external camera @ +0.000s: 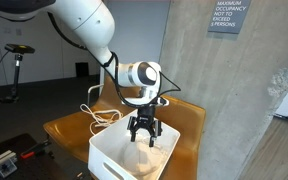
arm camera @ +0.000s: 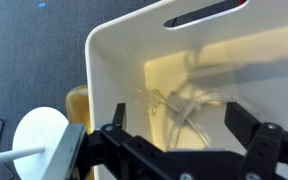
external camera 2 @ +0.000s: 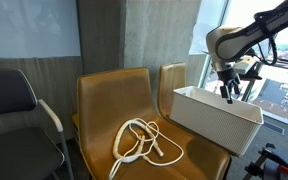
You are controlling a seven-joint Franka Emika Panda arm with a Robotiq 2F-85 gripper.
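Note:
My gripper [external camera: 145, 136] is low over the white bin [external camera: 111, 167], fingers spread and nothing between them. In the wrist view the gripper faces straight down into the bin, a dark finger [arm camera: 242, 122] on either side. On the bin's floor lies a pale, translucent, looped thing [arm camera: 189, 108], partly hidden below by the gripper; what it is I cannot tell. A white coiled cable or rope [external camera 2: 144, 140] rests on the seat of a tan chair, outside the bin.
Tan chairs [external camera 2: 114, 95] stand beside and behind the bin. A concrete wall [external camera: 224, 100] rises behind. The bin's tall walls surround the space under the gripper. In the wrist view a round white object [arm camera: 41, 128] is outside the bin at left.

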